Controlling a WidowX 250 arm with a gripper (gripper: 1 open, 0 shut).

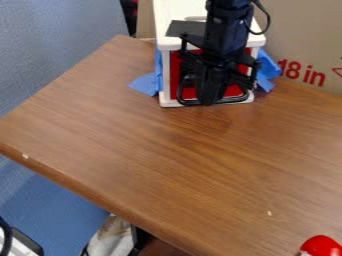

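Observation:
My black gripper (210,88) hangs at the top centre, in front of a white box-like station (174,15) with a red front panel and a dark rectangle on its upper face. Blue tape (146,83) holds the station to the wooden table (147,170) on both sides. The gripper overlaps the red panel, with black cables looping around it; whether its fingers are open or shut is hard to tell.
A cardboard box (307,50) stands behind at the right. A red object (321,247) lies at the bottom right corner. The middle and left of the table are clear; its edge drops off at the lower left.

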